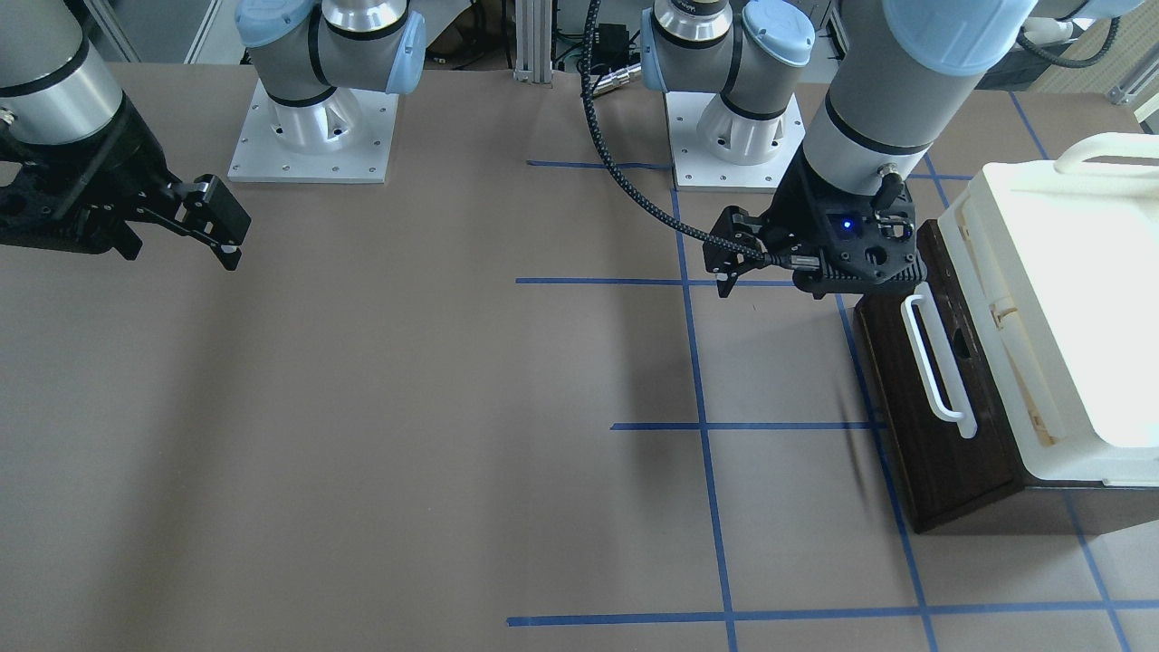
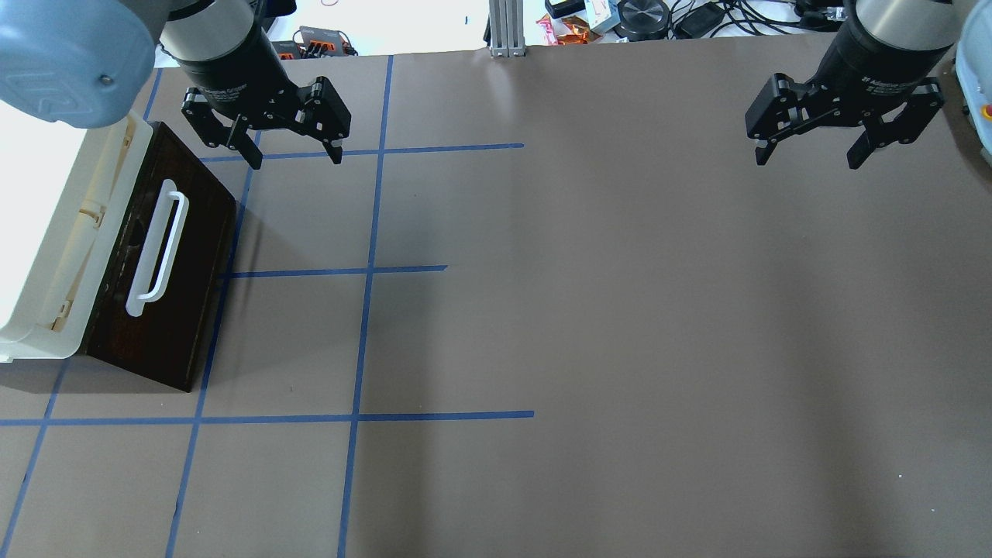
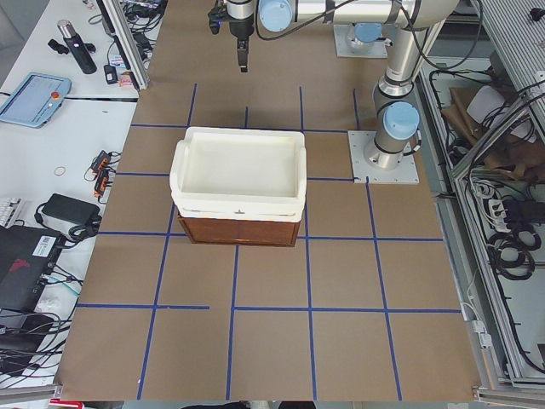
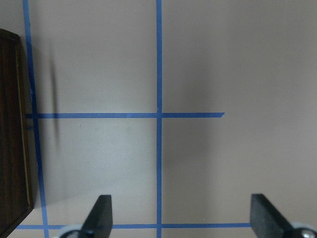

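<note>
A dark wooden box [image 1: 945, 435] with a white handle [image 2: 163, 246] on its side carries a white open tray [image 3: 238, 170] on top. My gripper [image 2: 293, 160] hangs above the taped floor just beside the handled side of the box, its two fingers apart with nothing between them. In the left wrist view the fingertips [image 4: 104, 215] stand wide at the bottom, and the box's dark edge [image 4: 12, 129] runs along the left.
A second black gripper [image 2: 809, 158] on another arm hangs at the far side. Arm bases [image 1: 315, 163] stand on white plates at the back. The taped floor between the two grippers is clear.
</note>
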